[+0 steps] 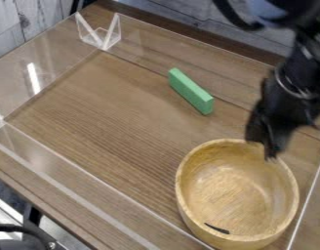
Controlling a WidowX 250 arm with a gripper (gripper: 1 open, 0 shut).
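The black gripper [264,132] hangs at the right of the camera view, above the back rim of a large wooden bowl [236,190]. It appears shut, with nothing visible between its fingers. A green block [191,90] lies on the wooden table to the upper left of the gripper, apart from it. The bowl holds only a small dark mark or thin item near its front.
The wooden table [91,137] is clear across its left and middle. A white wire-like holder [100,29] stands at the back left. A wall borders the back.
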